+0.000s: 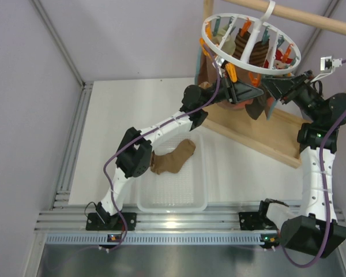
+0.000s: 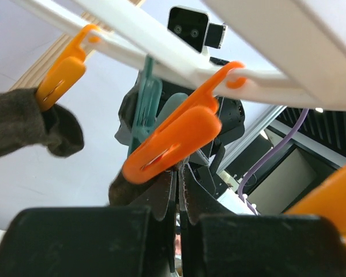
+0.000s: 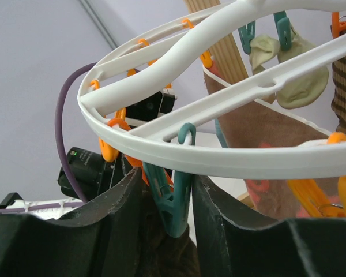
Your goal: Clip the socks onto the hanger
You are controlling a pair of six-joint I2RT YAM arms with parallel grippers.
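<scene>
The white round hanger (image 1: 210,49) hangs at the upper right with orange and teal clips round its ring. Below the ring's near side a dark sock (image 1: 255,108) dangles. My left gripper (image 1: 258,92) is shut at its upper edge; in the left wrist view this sock (image 2: 127,190) runs to the fingertips, partly hidden by an orange clip (image 2: 173,144). My right gripper is part open around a teal clip (image 3: 176,213), one finger on each side. Whether the fingers press it cannot be told. Dark sock cloth (image 3: 167,248) shows under that clip.
Striped socks (image 1: 259,53) and other socks hang from the ring. A brown sock (image 1: 174,158) lies in the white tray (image 1: 172,207). A wooden frame (image 1: 242,134) stands behind and below the hanger. Left of the tray, the table is clear.
</scene>
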